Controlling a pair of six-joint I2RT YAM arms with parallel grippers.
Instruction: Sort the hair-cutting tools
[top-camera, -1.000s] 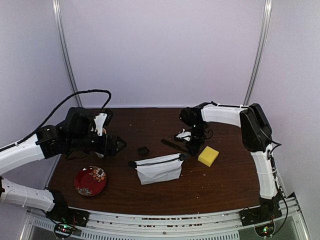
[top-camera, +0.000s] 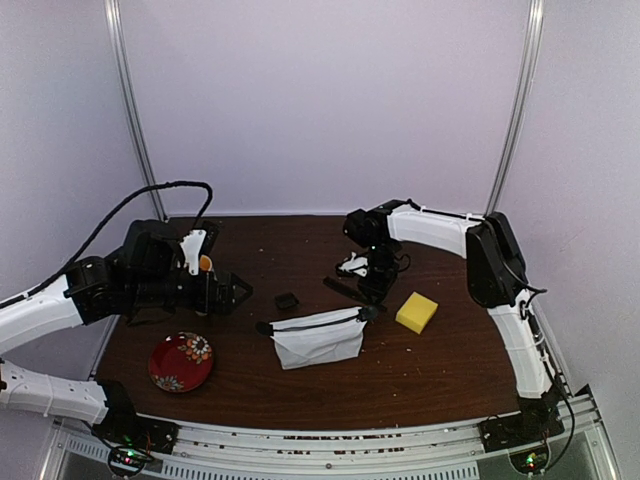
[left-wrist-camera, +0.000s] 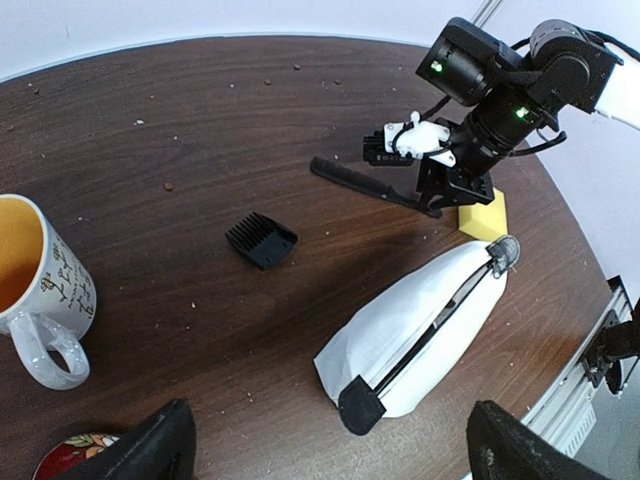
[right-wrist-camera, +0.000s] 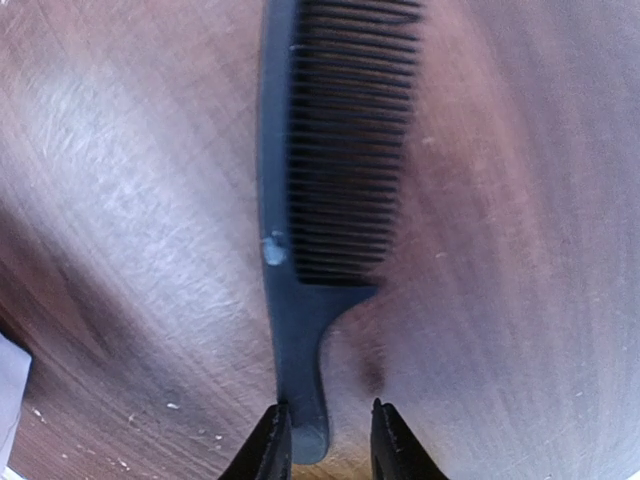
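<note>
A black comb (right-wrist-camera: 290, 320) lies on the table, teeth to the right in the right wrist view. Its handle end is between the fingers of my right gripper, close against the left one; a gap shows on the other side, so a firm hold cannot be told. A black clipper guard (left-wrist-camera: 262, 240) with short teeth rests left of the comb (left-wrist-camera: 365, 183). The white zip pouch (top-camera: 318, 342) lies in front of both, its dark zipper along the top edge. My left gripper (top-camera: 243, 290) stands open and empty above the table's left side.
A yellow sponge (top-camera: 416, 312) sits right of the pouch, near the right gripper. At left are a red flowered bowl (top-camera: 180, 362) and a white mug (left-wrist-camera: 65, 290) with an orange inside. The table's far part is clear.
My right arm has shifted a little to the left over the comb's handle end. The left arm moved slightly left. The pouch, guard and sponge stay in place.
</note>
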